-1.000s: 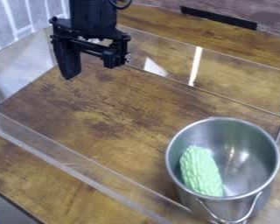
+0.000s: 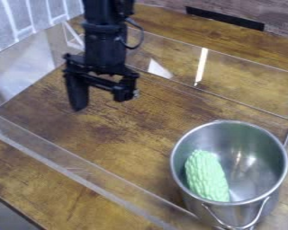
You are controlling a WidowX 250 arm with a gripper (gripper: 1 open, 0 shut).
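My black gripper [image 2: 101,88] hangs above the wooden surface at the upper left, slightly blurred, its fingers apart with nothing visible between them. At the lower right stands a steel pot [image 2: 261,153] with a wire handle. Inside it lies a light green, bumpy object [image 2: 207,176], resembling a corn cob, well apart from my gripper.
Low clear walls surround the wooden work surface [image 2: 122,135]. Its middle and left are bare. A dark wooden edge runs along the back, and a pale slatted panel stands at the far left.
My gripper has moved downward and a little to the right, its arm now appearing higher and narrower. The pot and the green object have stayed in place.
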